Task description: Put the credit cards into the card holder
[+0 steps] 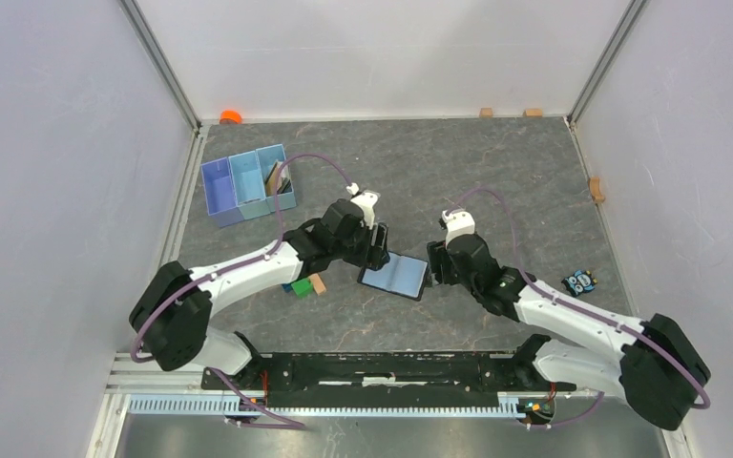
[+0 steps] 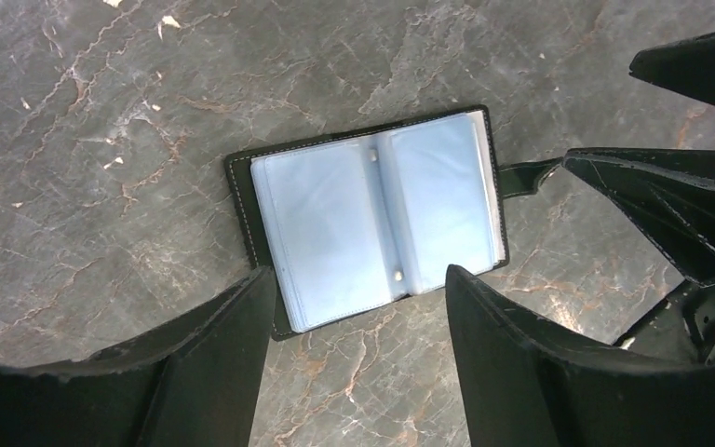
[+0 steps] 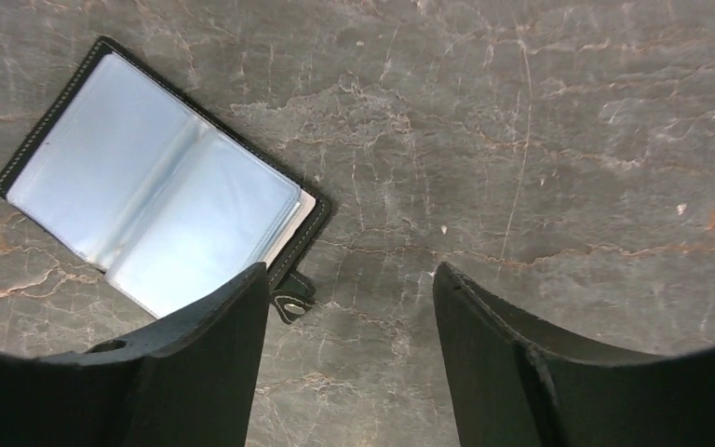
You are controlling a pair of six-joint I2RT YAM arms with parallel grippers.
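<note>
The card holder (image 1: 397, 275) lies spread open and flat on the grey table, showing pale clear sleeves inside a black stitched cover. In the left wrist view the whole holder (image 2: 335, 233) is visible, with its strap to the right. My left gripper is above it, fingers apart and not closed on it. Beside the strap end, my right gripper also stands open, with that end showing between its fingers, by the left one; the holder (image 3: 214, 214) is at the left of the right wrist view. I cannot make out any separate credit cards for certain.
At the back left stands a blue compartment bin (image 1: 245, 181); its right compartment holds brown and dark items (image 1: 274, 179). Green and tan blocks (image 1: 303, 287) lie by the left arm. A blue owl-like item (image 1: 579, 281) lies far right. The back middle is clear.
</note>
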